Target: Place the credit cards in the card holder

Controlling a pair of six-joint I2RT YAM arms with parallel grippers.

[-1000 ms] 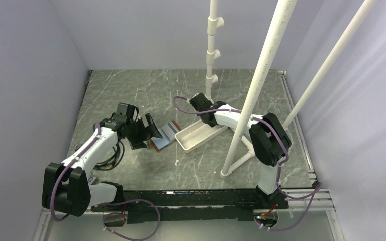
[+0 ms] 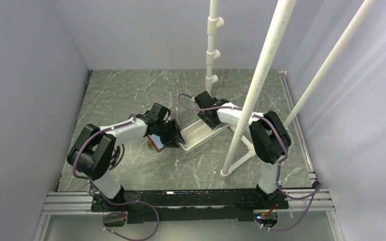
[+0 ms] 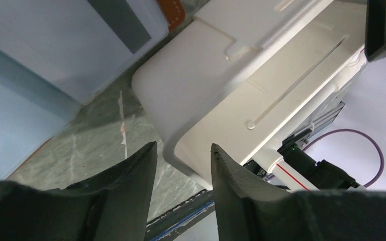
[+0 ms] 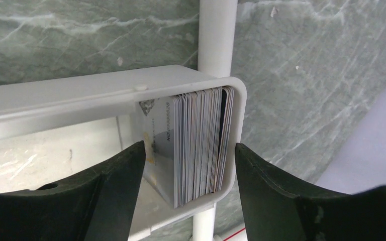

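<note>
A white tray (image 2: 196, 140) lies mid-table, with a stack of cards (image 4: 198, 145) standing on edge at its right end in the right wrist view. The card holder (image 3: 110, 40), light blue-grey with a brown edge, lies open beside the tray's left end, mostly under my left gripper in the top view. My left gripper is part open over that end of the tray, the tray's rim seen between its fingers. My right gripper is open over the cards, its fingertips either side of the stack.
White pipes (image 2: 238, 130) form a frame around the right arm and behind the tray. Cables lie at the table's left. The back-left and front-middle table are clear.
My left gripper has moved right from left of the card holder to the tray's left end. My right gripper has shifted slightly over the tray's right end.
</note>
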